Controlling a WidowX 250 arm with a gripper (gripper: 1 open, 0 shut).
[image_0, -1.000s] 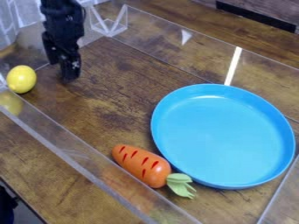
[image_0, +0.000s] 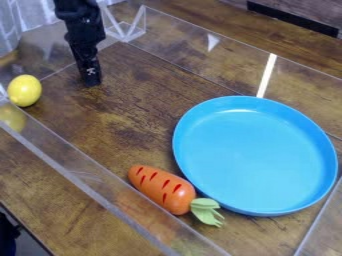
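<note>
My black gripper (image_0: 87, 68) hangs low over the wooden surface at the upper left, above and a little right of a yellow egg-shaped lemon (image_0: 24, 90). Its fingertips are dark and small in the view, with nothing visible held. A toy carrot (image_0: 163, 189) with a pale green top lies at the lower middle. To its right sits a large light blue plate (image_0: 254, 153).
Clear plastic walls (image_0: 107, 213) border the wooden area on several sides, with a white strip (image_0: 266, 75) at the back right. The middle of the surface between lemon, plate and carrot is clear.
The gripper has shifted and turned slightly at the upper left over the last second. The lemon, carrot and plate have not visibly moved.
</note>
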